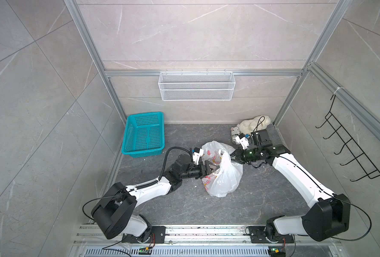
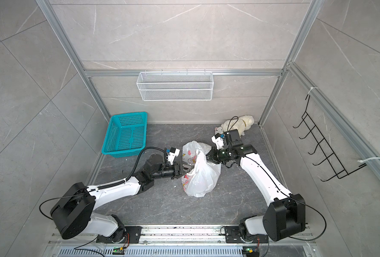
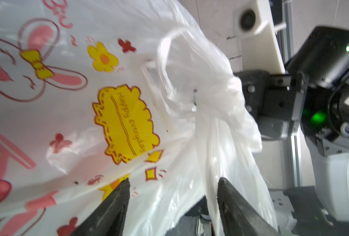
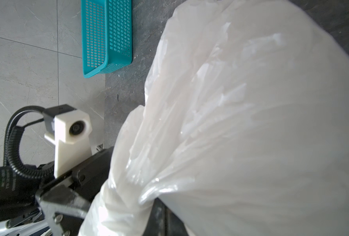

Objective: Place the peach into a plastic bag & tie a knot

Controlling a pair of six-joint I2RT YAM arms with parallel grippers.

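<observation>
A white plastic bag (image 1: 225, 184) with printed pictures stands crumpled at the middle of the table, its top gathered upward. The right gripper is shut, with gathered plastic at its fingertips on the bag's right side. From the left, my left gripper reaches the bag with its fingers well apart. Folds of the bag (image 3: 174, 157) lie ahead of those fingers, and a strand hangs close to the right-hand finger (image 3: 237, 212). The peach does not show in any view; the bag hides whatever is inside it.
A teal basket (image 1: 144, 152) rests at the back left. Behind the right arm, a white plush toy (image 1: 254, 124) lies in the back right corner. A white wire shelf (image 1: 196, 95) and a black hook rack (image 1: 348, 143) hang on the walls. The front table is clear.
</observation>
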